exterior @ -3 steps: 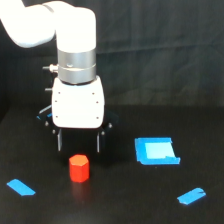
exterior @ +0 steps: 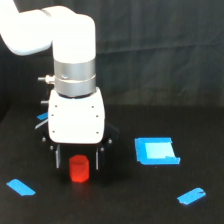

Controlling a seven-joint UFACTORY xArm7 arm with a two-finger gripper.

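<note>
A small red block (exterior: 79, 171) sits on the dark table in the left half of the camera view, shaded by the white gripper body above it. My gripper (exterior: 78, 164) is low over the block and open. One thin dark finger (exterior: 57, 157) shows to the left of the block and the other to its right, with a gap on each side. How the fingers line up with the block in depth is hard to tell from this view.
A blue square-framed piece (exterior: 142, 141) with a pale middle lies to the right. Blue tape strips lie at the front left (exterior: 20, 187) and front right (exterior: 191, 196). Between these, the dark table is bare; a dark curtain (exterior: 160, 55) hangs behind.
My gripper has come down from above the red block, so its fingers now flank it in the view. The block is in the same place but looks darker.
</note>
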